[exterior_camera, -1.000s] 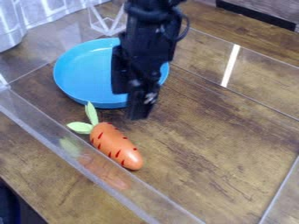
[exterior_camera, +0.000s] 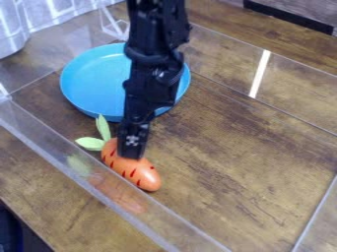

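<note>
An orange toy carrot with red marks and green leaves lies on the wooden surface at lower left. My black gripper reaches down over the carrot's leafy end, its fingertips at or just above the carrot's top. The detail of the fingers is dark, and what lies between them is hidden. Behind the arm sits a blue bowl, partly covered by the arm.
A clear plastic edge runs diagonally along the lower left, close beside the carrot. A white cloth-like item is at the top left. The wooden surface on the right is clear.
My gripper has come down and slightly toward the viewer, from in front of the blue bowl onto the carrot's leafy end. The carrot and bowl have not visibly moved.
</note>
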